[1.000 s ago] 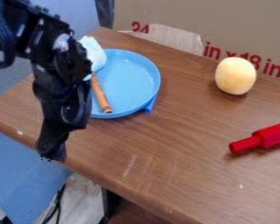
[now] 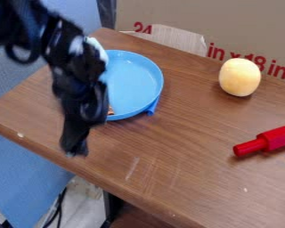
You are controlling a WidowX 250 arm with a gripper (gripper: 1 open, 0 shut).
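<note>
My black gripper (image 2: 76,142) hangs low over the left front part of the wooden table, motion-blurred, in front of a blue plate (image 2: 140,82). Whether it is open or shut does not show clearly. The arm covers the left part of the plate, hiding most of an orange stick-like item there and part of a white cloth at its back left.
A yellow round object (image 2: 239,77) stands at the back right, and a red cylinder (image 2: 262,142) lies at the right edge. The middle and front right of the table (image 2: 187,178) are clear. A cardboard box borders the back. The table's left edge drops to a blue surface.
The gripper has moved slightly right compared with a second ago, and the arm now covers more of the orange item and the white cloth. The objects on the table look unmoved.
</note>
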